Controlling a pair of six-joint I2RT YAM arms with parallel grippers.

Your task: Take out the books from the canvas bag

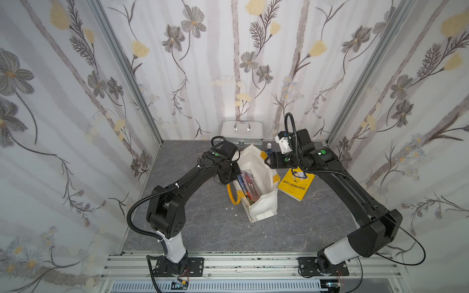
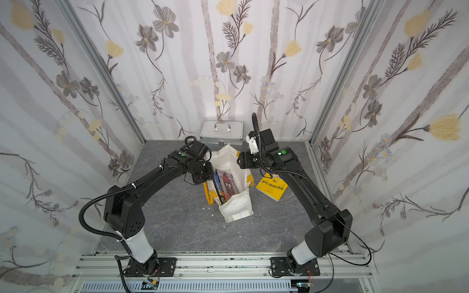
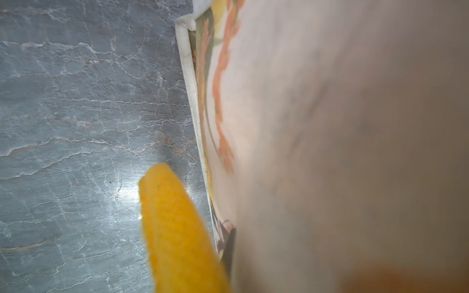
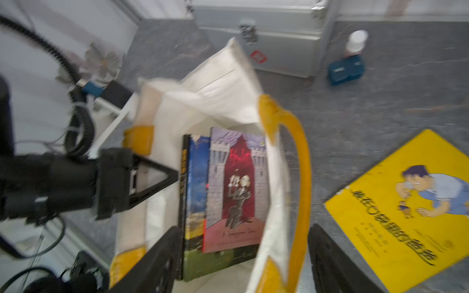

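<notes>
The white canvas bag (image 1: 263,207) stands upright and open at mid-table. Inside it, in the right wrist view, are a Hamlet book (image 4: 238,190), a blue-and-green book (image 4: 197,180) and a dark spine (image 4: 184,195) at its edge. My left gripper is shut at the bag's left wall; whether canvas is pinched between its tips is unclear. The left wrist view shows only a yellow handle (image 3: 178,234), canvas and table. Over the bag's right rim, my right gripper (image 1: 272,161) is open and empty. A yellow book (image 2: 271,187) lies flat right of the bag.
Behind the bag stands a silver case (image 1: 241,130). A small blue bottle with a white cap (image 4: 346,68) is at the back right. The yellow right handle (image 4: 302,180) arches between my right fingers. Table left of the bag is clear.
</notes>
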